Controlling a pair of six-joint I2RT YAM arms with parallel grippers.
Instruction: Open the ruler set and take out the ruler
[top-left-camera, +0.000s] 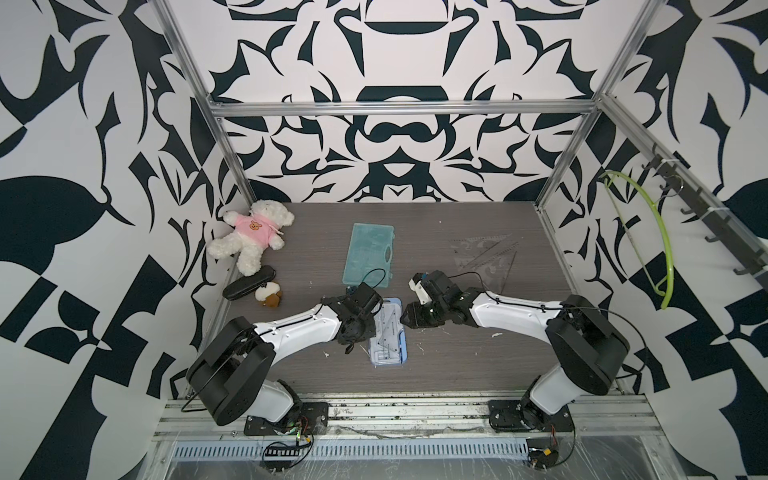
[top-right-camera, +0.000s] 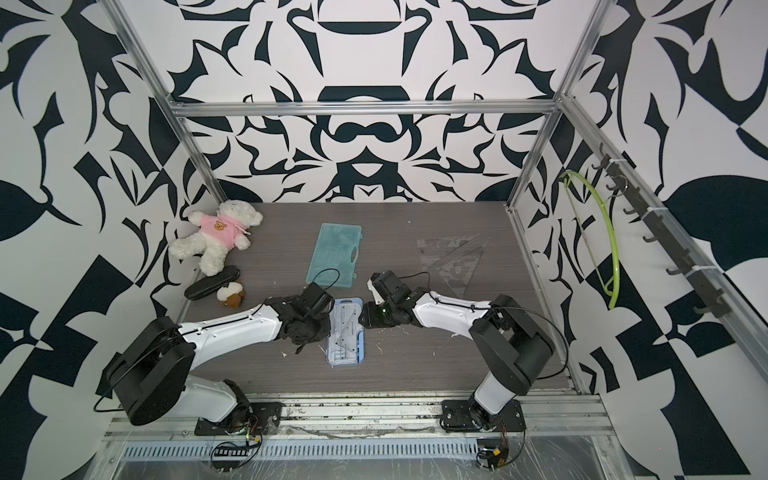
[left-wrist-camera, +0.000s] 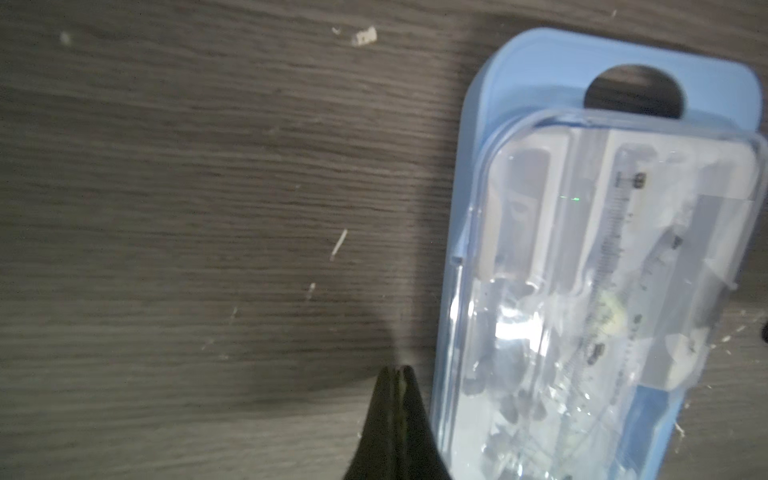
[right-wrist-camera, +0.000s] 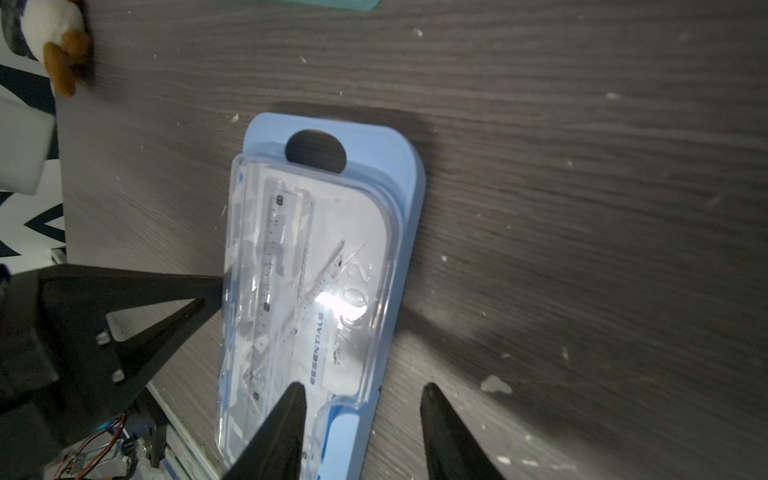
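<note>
The ruler set is a light blue case (right-wrist-camera: 392, 164) under a clear lid (right-wrist-camera: 364, 216), lying flat on the table between my grippers. Beneath the lid a clear ruler (right-wrist-camera: 270, 240) shows, with other drawing tools around it. In the left wrist view, my left gripper is shut at the case's left long side, with nothing visible between its fingers. Seen from the right wrist, my right gripper stands open; one finger (right-wrist-camera: 281, 432) overlaps the case's lower right part and the other is over bare table. Whether either touches the case cannot be told.
A teal case (top-left-camera: 369, 249) lies behind the ruler set. Clear triangles (top-left-camera: 492, 260) lie at the back right. On the left are a teddy bear (top-left-camera: 253, 233), a black pouch (top-left-camera: 249, 283) and a small plush (top-left-camera: 269, 294). The table's right front is free.
</note>
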